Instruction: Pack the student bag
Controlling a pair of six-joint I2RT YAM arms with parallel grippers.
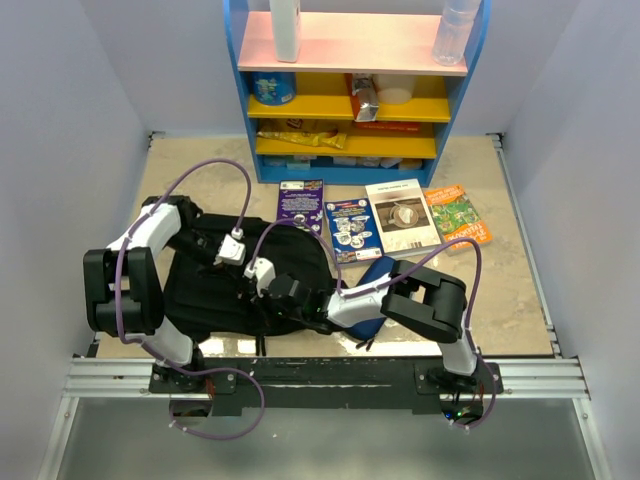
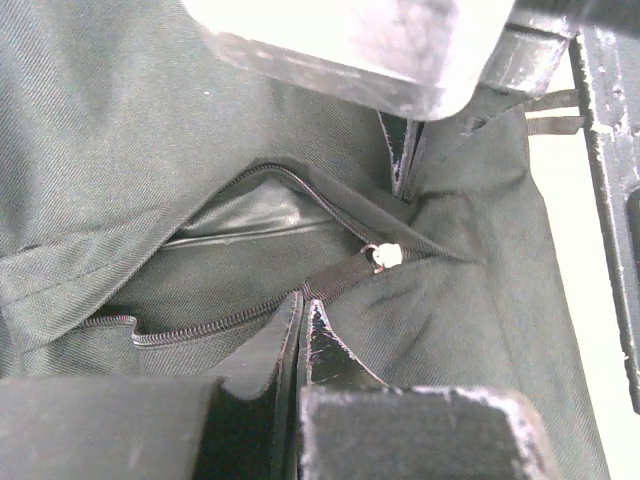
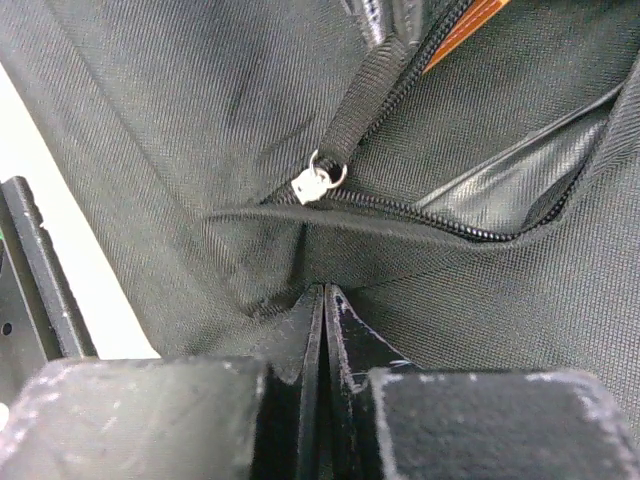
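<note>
A black bag (image 1: pixel 200 300) lies flat at the front left of the table, both grippers over it. Its zipper is partly open along a dark pocket; the zipper pull (image 2: pixel 388 255) shows in both wrist views. My left gripper is shut, its tips on the zipper pull's dark fabric tab, holding it between them. My right gripper is also shut, pressed at the bag's fabric below the zipper; nothing shows between its fingers.
Books (image 1: pixel 404 215) lie in a row before a blue shelf (image 1: pixel 350 175) holding packets and containers. A blue case (image 1: pixel 365 330) lies right of the bag, partly under my right arm. The walls border both sides.
</note>
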